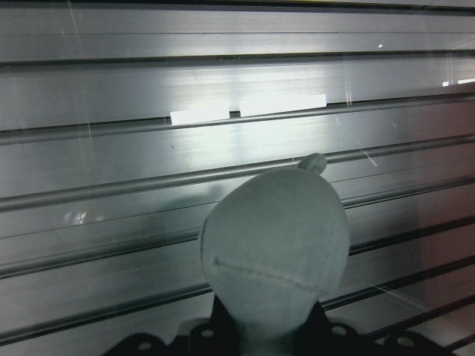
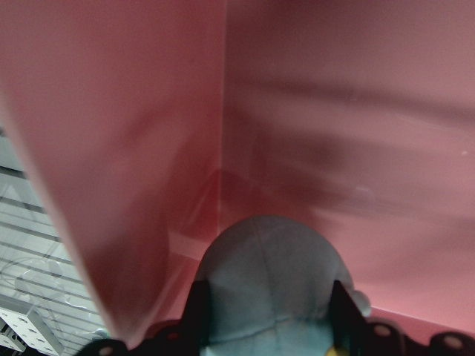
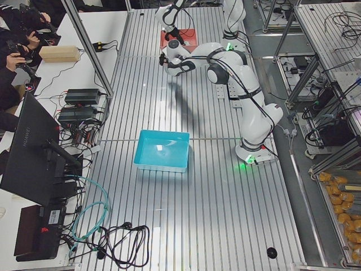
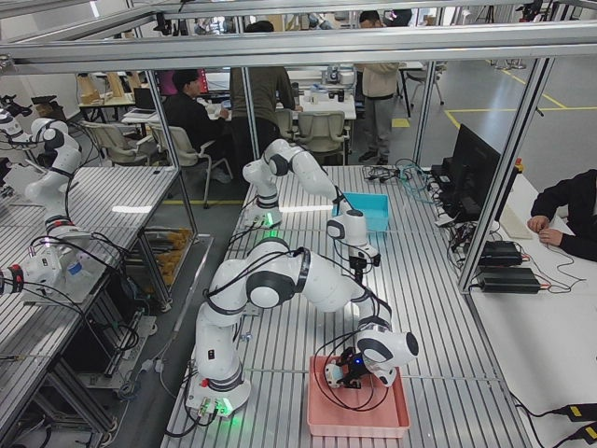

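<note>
In the left wrist view a pale grey-green plush toy [image 1: 273, 230] is gripped by my left gripper, held over the bare slatted table. In the right wrist view a second plush toy [image 2: 269, 259], grey and light blue, sits between the shut fingers of my right gripper, inside the pink bin [image 2: 356, 148] near one of its corners. The camera right view shows that arm reaching down into the pink bin [image 4: 354, 425], with the other arm just beyond it.
A turquoise bin [image 3: 161, 149] stands empty on the middle of the table [image 3: 208, 209]. A monitor [image 3: 31, 152] and cables [image 3: 121, 248] are along the left side. The near part of the table is mostly clear.
</note>
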